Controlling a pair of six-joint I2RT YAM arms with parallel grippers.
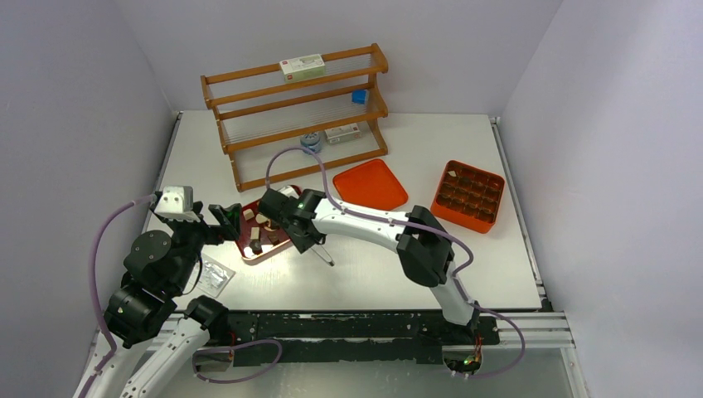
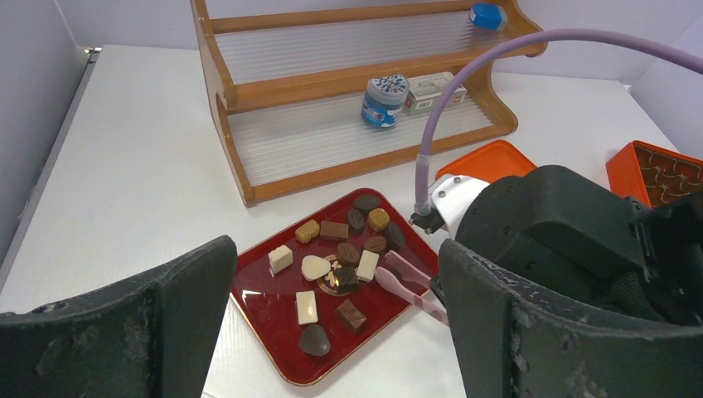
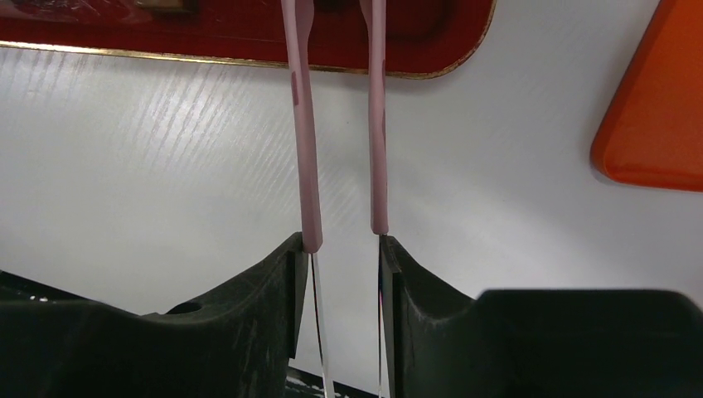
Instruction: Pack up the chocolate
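A red tray holds assorted chocolates, dark, white, brown and golden. My right gripper has long pink tongs part open, reaching down into the tray's right end; whether a chocolate sits between the tips is unclear at the frame's top edge. My left gripper stands open above the tray's left side, nothing between its fingers. An orange box with compartments sits at the right, one pale piece in a corner compartment.
An orange lid lies behind the right arm. A wooden rack with boxes and a jar stands at the back. A clear packet lies front left. The table's front right is clear.
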